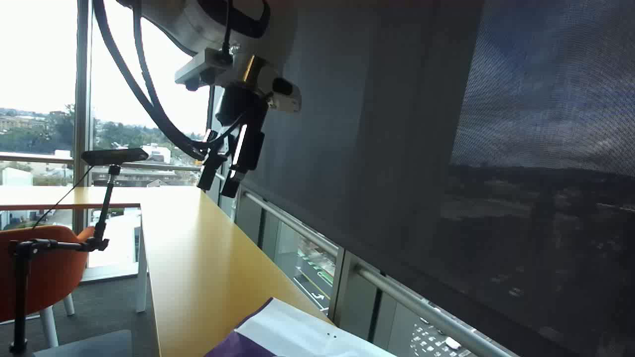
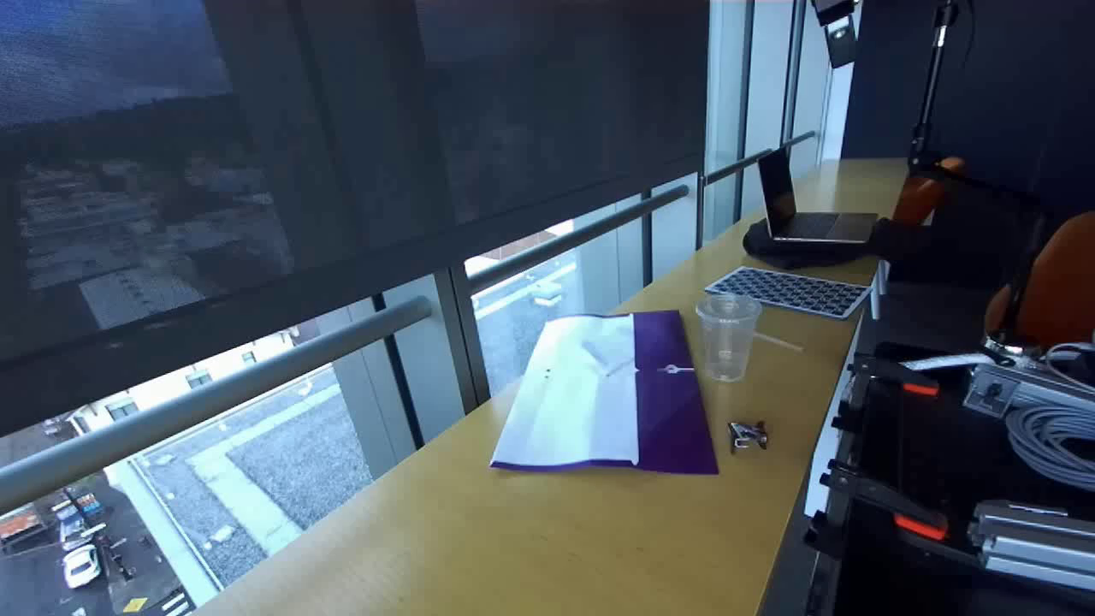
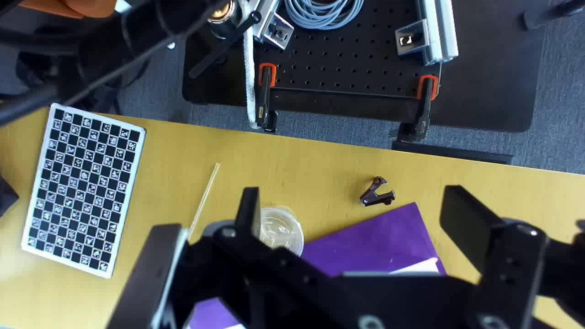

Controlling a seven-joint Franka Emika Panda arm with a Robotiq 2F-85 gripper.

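Observation:
My gripper (image 1: 218,189) hangs open, high over the table, with its fingers pointing down. In the wrist view its two dark fingers (image 3: 463,225) stand wide apart, and nothing is held between them. Below lie a clear plastic cup (image 2: 726,339), standing upright, and a purple and white folder (image 2: 672,411) beside it. A small dark staple remover (image 2: 748,435) rests on bare wood near the table's edge; the wrist view also shows this staple remover (image 3: 377,192) beyond the folder's corner. A thin straw (image 3: 204,198) lies right of the cup. My gripper hides part of the folder and cup.
A checkerboard (image 3: 85,189) lies flat on the table (image 2: 616,534), with a laptop (image 2: 821,221) behind it. Window rails (image 2: 575,241) and a dark blind (image 1: 381,137) run along one side. Clamps (image 3: 421,109) and a black cart border the other.

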